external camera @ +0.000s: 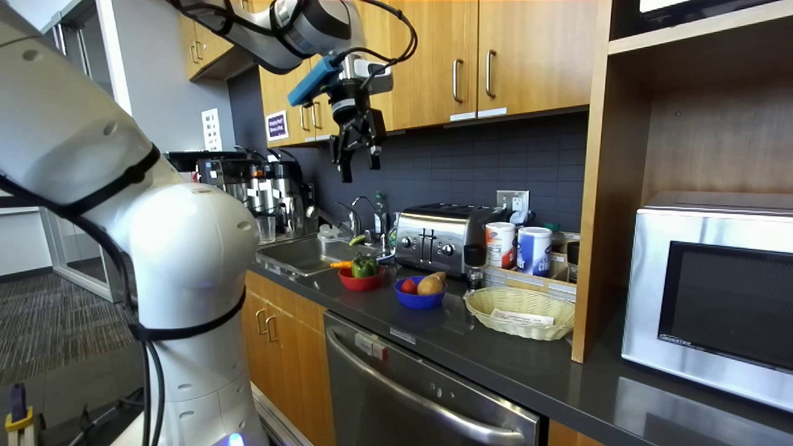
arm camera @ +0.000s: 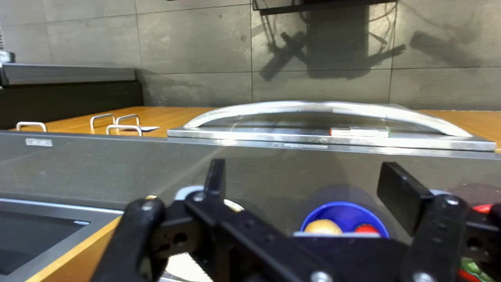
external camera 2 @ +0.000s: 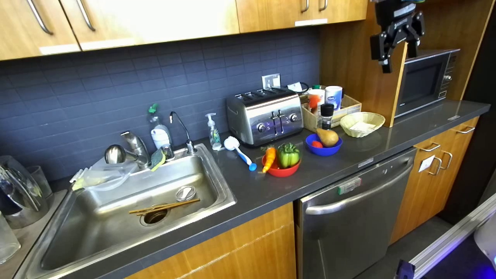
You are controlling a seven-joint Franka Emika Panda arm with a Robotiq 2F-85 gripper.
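My gripper [external camera: 361,168] hangs high above the counter, its fingers apart and nothing between them. In the wrist view its black fingers [arm camera: 215,178] stand wide at left and right. A blue bowl [external camera 2: 324,149] on the counter holds a brown pear-shaped item [external camera 2: 328,137] and a small red item [external camera 2: 316,144]. To its left in exterior view 2, a red bowl [external camera 2: 281,172] holds a green pepper [external camera 2: 288,155] and an orange carrot [external camera 2: 269,159]. A pale woven basket [external camera: 487,315] with a paper slip in it sits near the wooden partition.
A steel toaster [external camera 2: 266,116] stands behind the bowls. The sink [external camera 2: 139,204] has sticks lying over its drain. A blue-handled brush [external camera 2: 240,153] lies between sink and red bowl. The microwave [external camera: 714,290] is beyond the wooden partition [external camera: 595,223]. Cabinets overhang the counter.
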